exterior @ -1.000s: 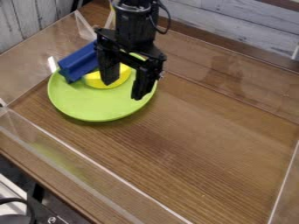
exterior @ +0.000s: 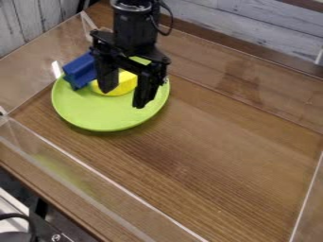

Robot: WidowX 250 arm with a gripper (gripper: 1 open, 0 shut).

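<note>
My gripper (exterior: 130,71), black, hangs over a green round plate (exterior: 94,116) at the upper left. A yellow object (exterior: 115,84) lies on the plate, partly hidden behind the gripper. A blue object (exterior: 78,72) is at the plate's back left edge, beside the yellow one. The two dark finger assemblies stand apart; whether anything is between them is unclear.
The wooden table (exterior: 214,161) is bare to the right and in front. White walls or edges border it at the back and left. A black cable lies at the lower left corner.
The gripper has shifted slightly left and lower in the view, over the plate. The blue object appears slightly lower and more covered by the gripper.
</note>
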